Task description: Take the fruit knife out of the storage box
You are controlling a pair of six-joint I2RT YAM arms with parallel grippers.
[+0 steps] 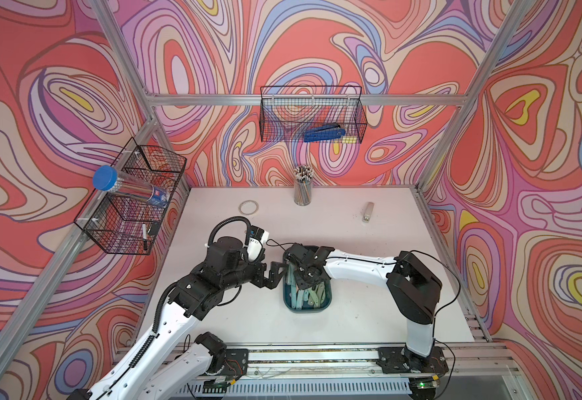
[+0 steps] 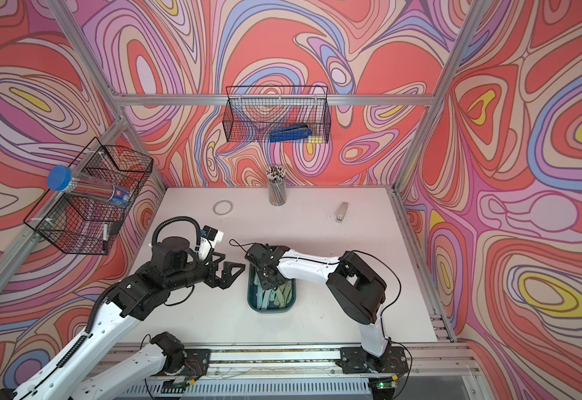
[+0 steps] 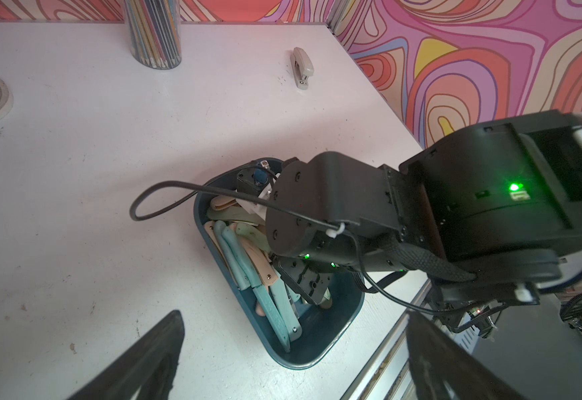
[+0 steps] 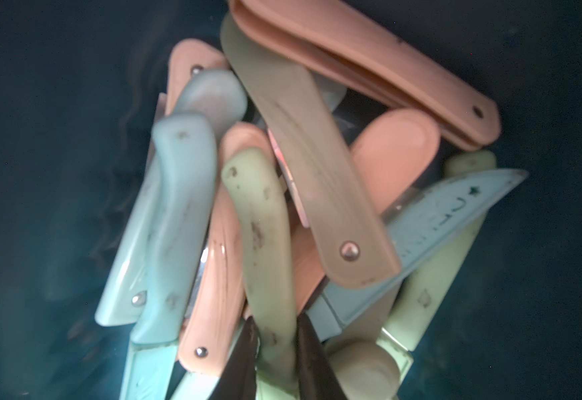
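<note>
The dark teal storage box (image 3: 334, 343) stands on the table, heaped with green, blue and pink fruit knives. Down inside it my right gripper is shut on a green-handled fruit knife (image 4: 261, 226), one finger on each side of the handle's lower end. That knife still lies on the pile; its lower part runs out of the right wrist view. In the top left view the right arm covers the box's back half. My left gripper (image 1: 274, 273) stands open just left of the box, nothing between its fingers, which are blurred in the left wrist view.
Other knives crowd the held one, such as a blue knife (image 4: 177, 220) and a brown-green one (image 4: 317, 166). A tape roll (image 1: 248, 207), a cup of pencils (image 1: 302, 188) and a stapler (image 1: 368, 212) sit towards the back. Table space left and right is free.
</note>
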